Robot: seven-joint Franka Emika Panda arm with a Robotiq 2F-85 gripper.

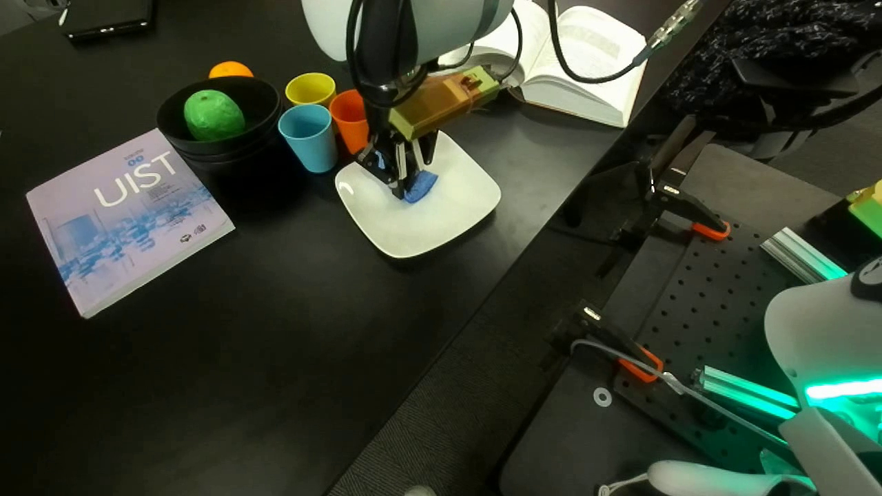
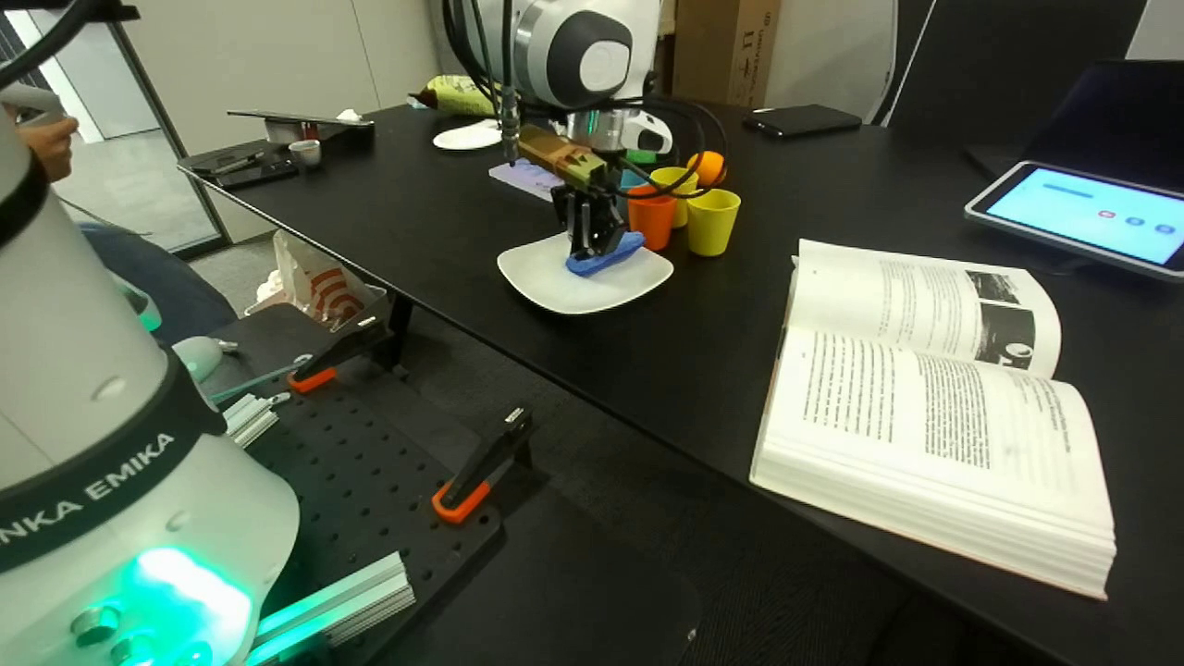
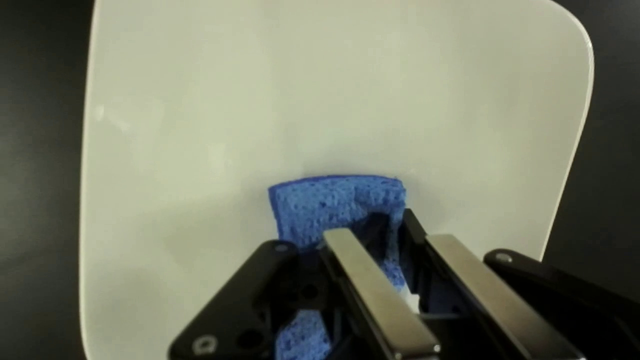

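Note:
A blue sponge is pinched in my gripper, which is shut on it. The sponge rests against the inside of a white square plate, and in the wrist view the fingers hide its lower middle. In exterior view 1 the plate lies on the black table, with the sponge and my gripper over its middle. From the second exterior view, the sponge runs across the plate toward its cup-side rim.
Close behind the plate stand a blue cup, an orange cup and yellow cups. Black bowls hold a green fruit. An open book and a closed UIST book flank the area. The front table is clear.

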